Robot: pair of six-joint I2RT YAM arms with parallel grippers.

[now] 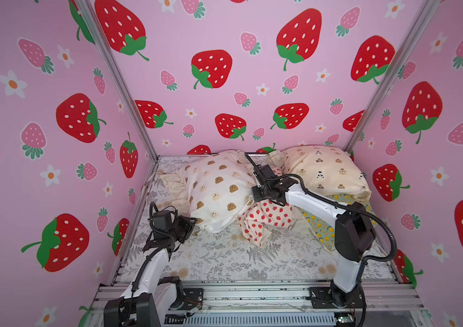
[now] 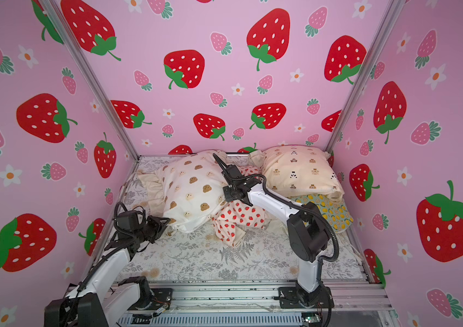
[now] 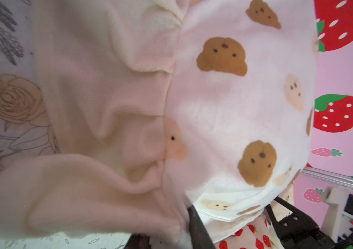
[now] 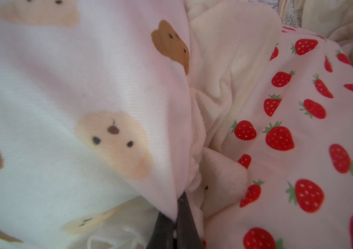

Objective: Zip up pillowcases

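A stuffed white pillowcase with brown and cream bear faces (image 1: 219, 188) lies left of centre. A plain cream ruffle (image 3: 101, 83) runs along its left side. My left gripper is at the near left corner, its fingers (image 3: 199, 230) apart with pale cloth between them. Across the pillowcase, my right gripper is shut at the right edge, where a fold of white bear cloth narrows to a point between its fingertips. No zipper or slider can be made out in any view.
A strawberry-print pillowcase (image 1: 253, 226) lies crumpled under and beside the right gripper. Farther right, a cream stuffed pillow (image 1: 324, 170) rests on a yellow-patterned one (image 1: 318, 231). The front strip of floral sheet (image 1: 231, 267) is clear.
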